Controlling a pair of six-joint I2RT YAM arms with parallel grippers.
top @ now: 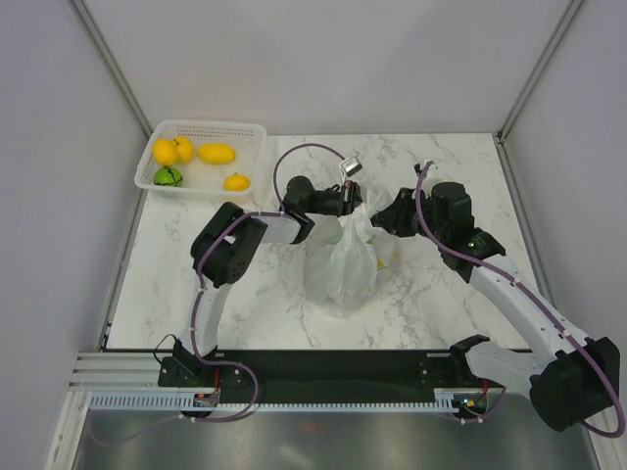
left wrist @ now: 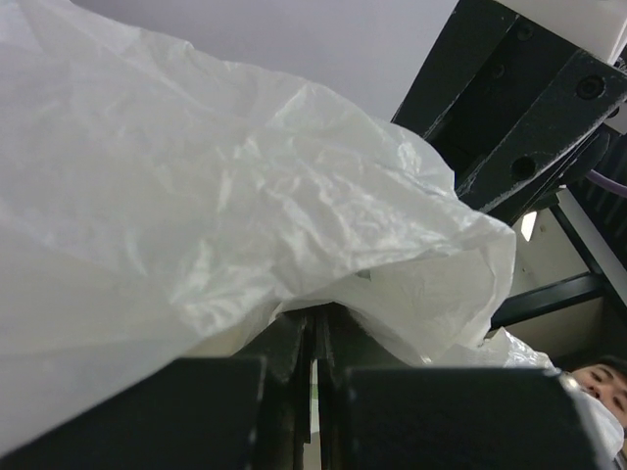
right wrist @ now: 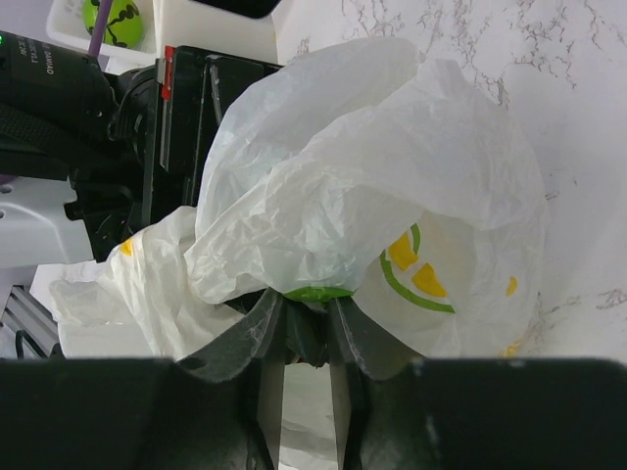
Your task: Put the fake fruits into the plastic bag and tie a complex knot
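A white plastic bag [top: 343,269] with yellow and green print stands at the table's centre, gathered at its top between both grippers. My left gripper [top: 353,204] is at the bag's neck from the left; in the left wrist view its fingers [left wrist: 265,401] are shut amid folds of plastic, and what lies between them is unclear. My right gripper [top: 385,220] meets the neck from the right; in the right wrist view its fingers [right wrist: 245,392] stand slightly apart at the crumpled plastic, their tips partly among the folds. The bag's contents are mostly hidden.
A white basket [top: 206,186] at the back left holds yellow fruits [top: 216,154] and a green one [top: 168,176]. Bare table shows at the left front and on the right. A person's face [left wrist: 602,387] appears at the edge of the left wrist view.
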